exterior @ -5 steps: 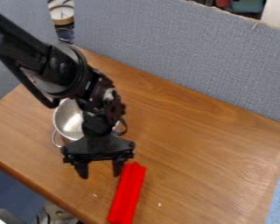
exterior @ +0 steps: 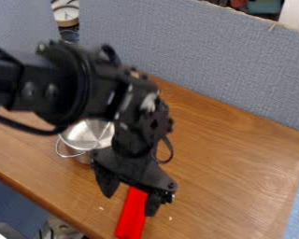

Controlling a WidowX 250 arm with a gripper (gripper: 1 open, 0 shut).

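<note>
My black gripper (exterior: 137,189) is open and hangs low over the red bar (exterior: 131,217) at the bottom centre of the camera view, hiding its upper end. I cannot tell whether the fingers touch it. The steel pot (exterior: 82,139) stands behind and left of the gripper, partly hidden by the arm.
The wooden table (exterior: 234,168) is clear on the right apart from a blue strip (exterior: 294,210) at the right edge. Grey padded walls (exterior: 202,56) line the back, and the table's front left edge drops away at the lower left.
Over the last second my gripper has moved lower in the view, over the upper part of the red bar. The bar looks unmoved.
</note>
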